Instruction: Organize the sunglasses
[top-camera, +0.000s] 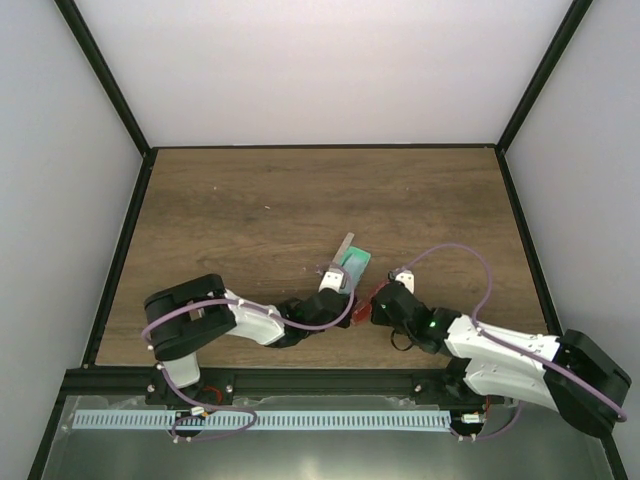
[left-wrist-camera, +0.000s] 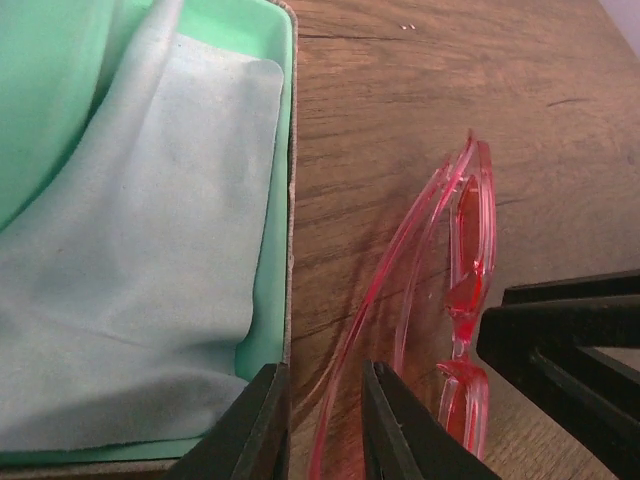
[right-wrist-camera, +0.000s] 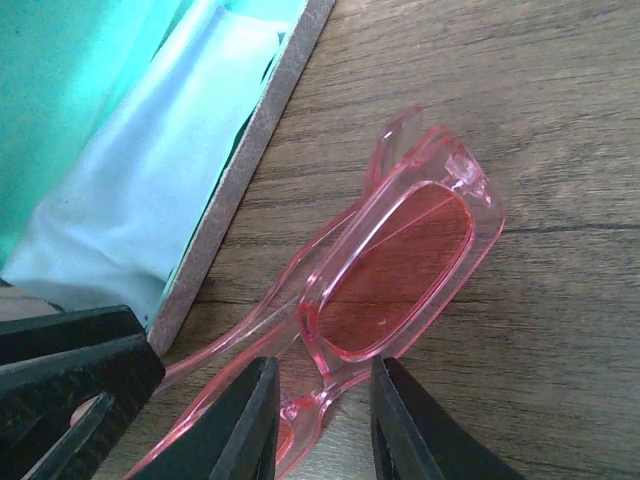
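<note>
Pink translucent sunglasses (top-camera: 364, 308) stand on the table between the grippers, just beside an open teal case (top-camera: 357, 260) lined with a pale cloth (left-wrist-camera: 160, 230). In the left wrist view my left gripper is low over the case's edge and the sunglasses' temples, its fingertips a little apart. In the right wrist view my right gripper is at the sunglasses (right-wrist-camera: 390, 270), fingers apart around the bridge area; whether it touches them I cannot tell.
The brown table (top-camera: 230, 200) is otherwise clear behind and to both sides of the case. Both arms reach in from the front edge, close together.
</note>
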